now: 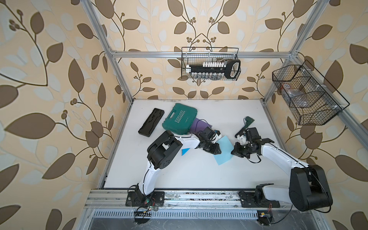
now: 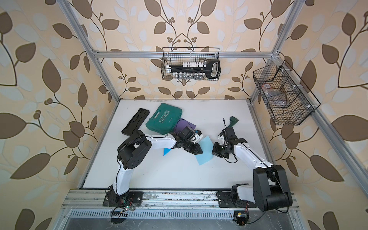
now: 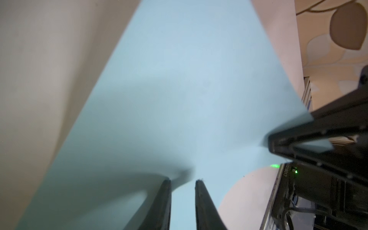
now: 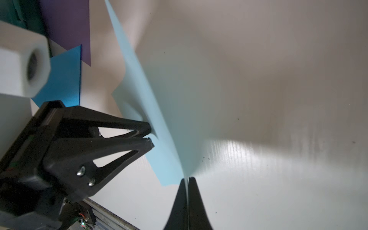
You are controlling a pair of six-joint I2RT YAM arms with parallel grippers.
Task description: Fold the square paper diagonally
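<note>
The light blue square paper (image 1: 223,155) is lifted off the white table, bent upright between my two grippers. In the right wrist view, my right gripper is shut on an edge of the paper (image 4: 161,126). The left gripper's black fingertips (image 4: 149,134) meet the paper's far side. In the left wrist view, my left gripper stands part open before the broad face of the paper (image 3: 184,95), with the right gripper's fingers (image 3: 318,130) at the paper's edge on the right.
A green EXPLOIT case (image 1: 180,117), purple paper (image 2: 187,124), darker blue paper (image 4: 65,80) and a black case (image 1: 151,121) lie to the left and behind. A green tool (image 2: 233,121) lies back right. The front of the table (image 1: 191,172) is clear.
</note>
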